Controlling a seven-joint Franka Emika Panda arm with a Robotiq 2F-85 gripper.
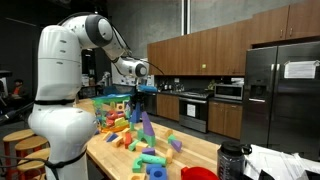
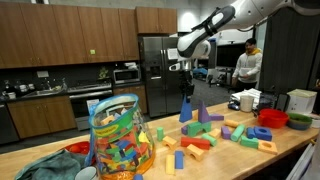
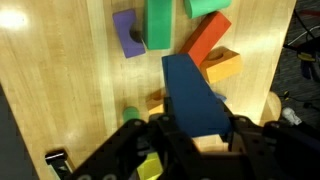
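My gripper is shut on a long blue block, which fills the space between its fingers in the wrist view. In exterior view 2 this blue block hangs point-up below my gripper, tapered like a tall wedge, above the scattered blocks. From the other side, exterior view 1 shows the blue block over the table beside a purple wedge. Under the gripper, the wrist view has a green block, a red-orange block, an orange block and a purple block.
A clear tub of colourful blocks with a blue-green rim stands on the table. Toward the other end are a red bowl and a black canister. Bare wood shows left of the blocks in the wrist view.
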